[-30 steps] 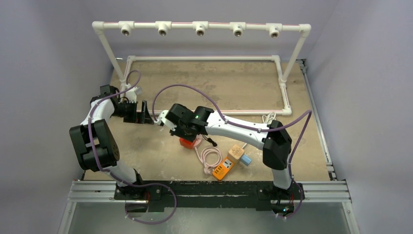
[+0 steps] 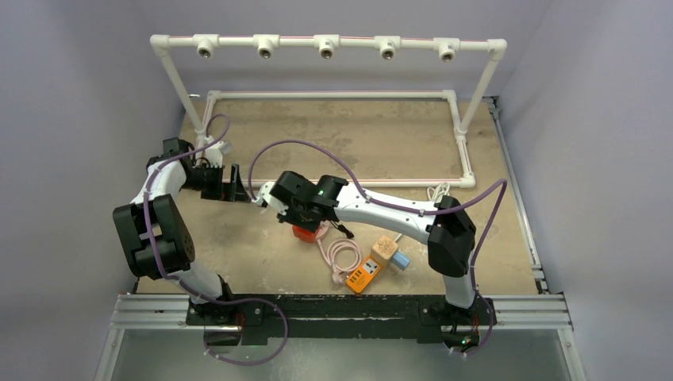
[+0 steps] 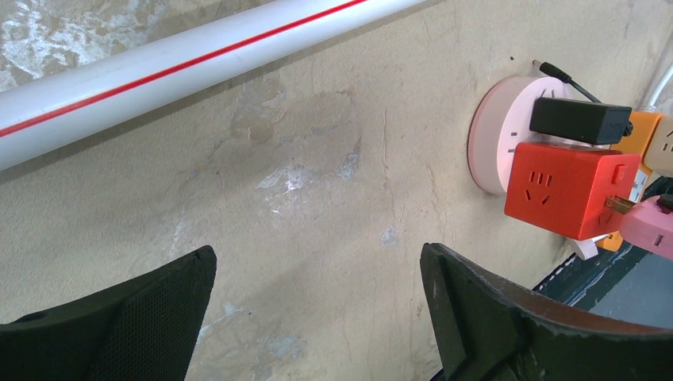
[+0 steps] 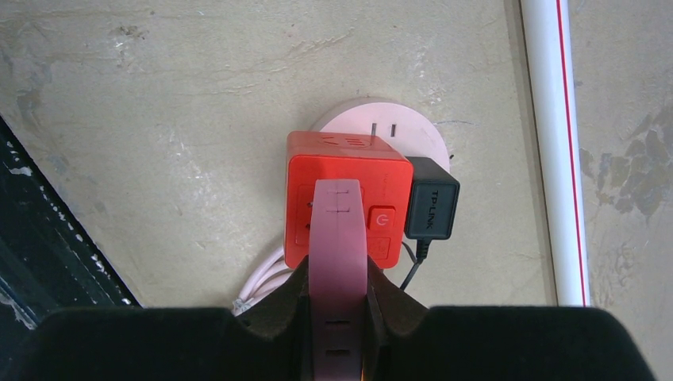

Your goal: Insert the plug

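Observation:
A red cube socket [image 4: 317, 159] sits on a round pink power strip [image 4: 365, 115], beside a black TP-LINK adapter [image 4: 430, 202]. My right gripper is shut on a pink plug [image 4: 338, 230], held over the red socket's face. In the left wrist view the plug [image 3: 651, 230] has its metal prongs at that face; whether they are inside is hard to tell. My left gripper stands open and empty at the left, over bare floor.
An orange power strip [image 2: 363, 275], a beige cube [image 2: 384, 252] and a blue block [image 2: 401, 261] lie right of the red socket. A white pipe frame [image 2: 397, 183] crosses behind; a pink cable coil [image 2: 344, 244] lies nearby.
My right arm has shifted very slightly toward the front of the table; the left arm has not moved.

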